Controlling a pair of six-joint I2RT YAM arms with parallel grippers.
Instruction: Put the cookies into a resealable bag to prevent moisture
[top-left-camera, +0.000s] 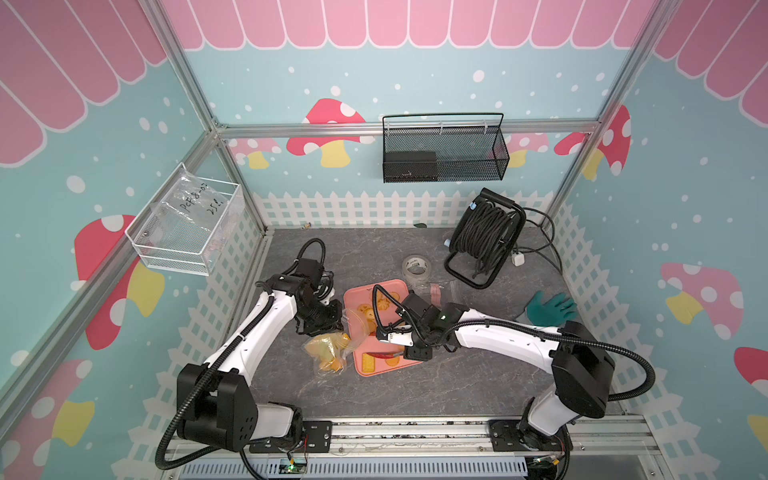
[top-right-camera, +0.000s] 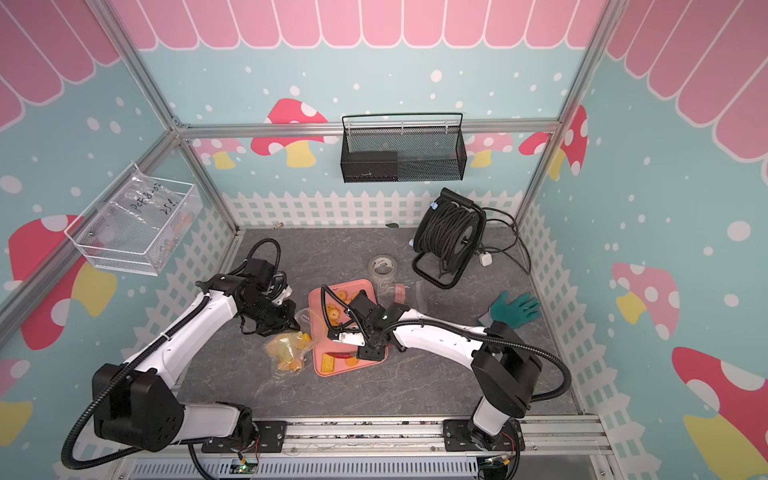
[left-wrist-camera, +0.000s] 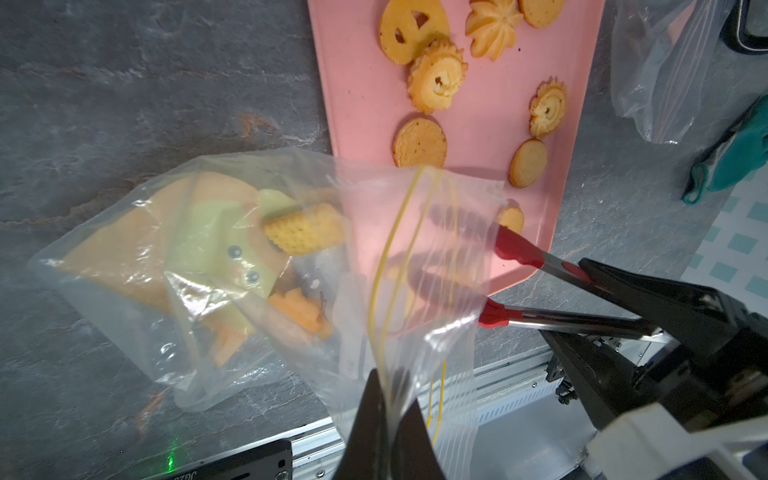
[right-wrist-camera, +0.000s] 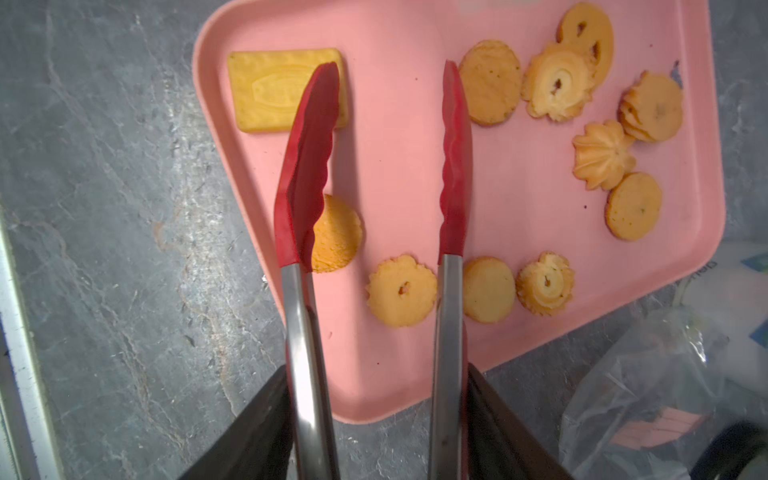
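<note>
The clear resealable bag (left-wrist-camera: 209, 280) lies left of the tray, with several cookies and a cartoon print showing through it. My left gripper is shut on the bag's mouth edge, lifting the yellow-striped seal part over the tray's near left side. In the right wrist view, the pink tray (right-wrist-camera: 384, 168) carries cookies of several shapes, among them a rectangular biscuit (right-wrist-camera: 248, 96) and a flower cookie (right-wrist-camera: 401, 291). Over it is my right gripper, open, with the red-tipped tongs (right-wrist-camera: 456, 168) along its fingers. Their tips are spread with nothing gripped; one overlaps the rectangular biscuit's image.
Another clear bag (left-wrist-camera: 664, 72) lies flat to the tray's right. Behind are a tape roll (top-left-camera: 416, 268) and a black cable reel (top-left-camera: 484, 240). A green glove (top-left-camera: 550, 309) rests at the far right. Bare grey table (top-left-camera: 472, 380) shows in front of the right arm.
</note>
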